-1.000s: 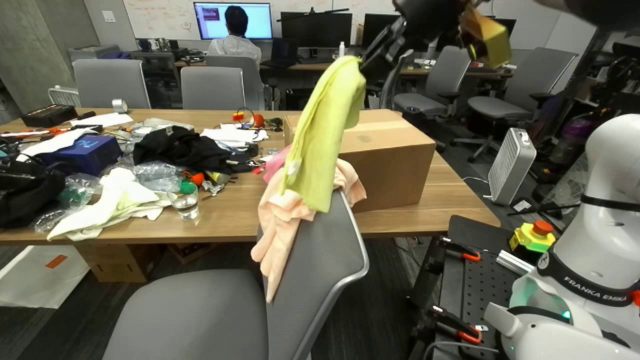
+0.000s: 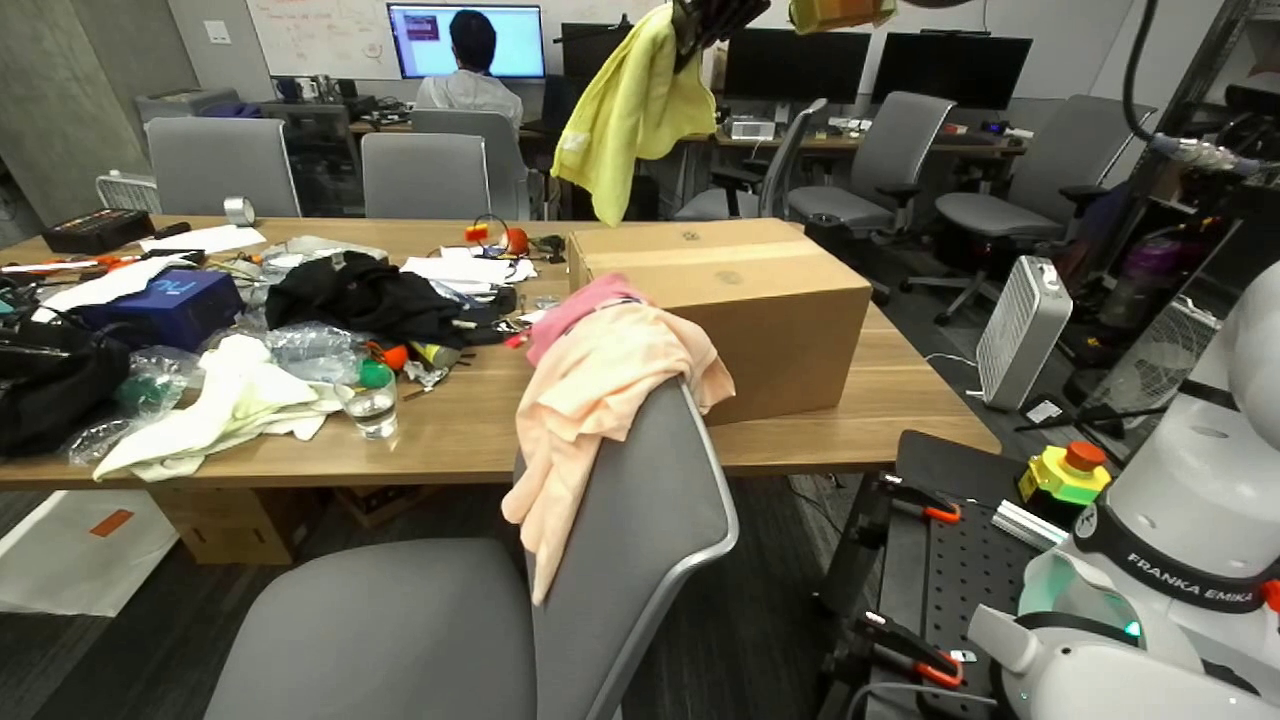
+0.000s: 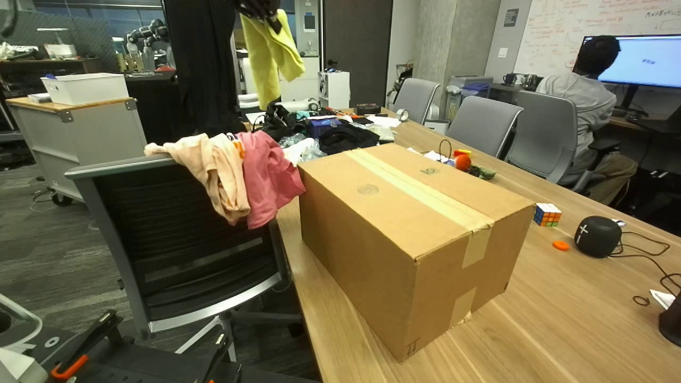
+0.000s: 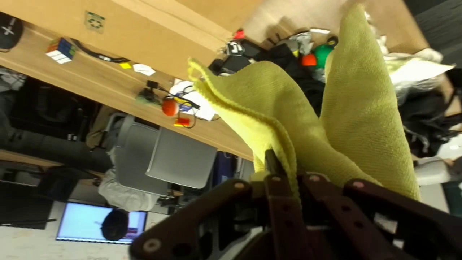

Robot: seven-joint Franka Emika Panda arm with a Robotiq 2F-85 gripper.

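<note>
A yellow-green cloth (image 2: pixel 633 114) hangs high in the air from my gripper, which is shut on it. In the wrist view the cloth (image 4: pixel 364 99) drapes out in two lobes, hiding part of the fingertips. Seen from the second exterior view, the cloth (image 3: pixel 265 60) dangles well above the table, behind the chair. A peach cloth (image 2: pixel 612 372) and a pink cloth (image 3: pixel 265 175) lie over the backrest of the grey chair (image 2: pixel 666 480), apart from what I hold.
A large cardboard box (image 3: pixel 376 249) stands on the table beside the chair back. Clutter fills the table's other end: a pale cloth (image 2: pixel 228 402), a black cloth (image 2: pixel 360 298), a glass of water (image 2: pixel 373 414) and a blue box (image 2: pixel 168 306). A Rubik's cube and a black speaker lie on the tabletop (image 3: pixel 562 306) beyond the box.
My gripper has risen and moved back from the chair, carrying the yellow-green cloth up clear of the peach and pink cloths. Those two look unmoved.
</note>
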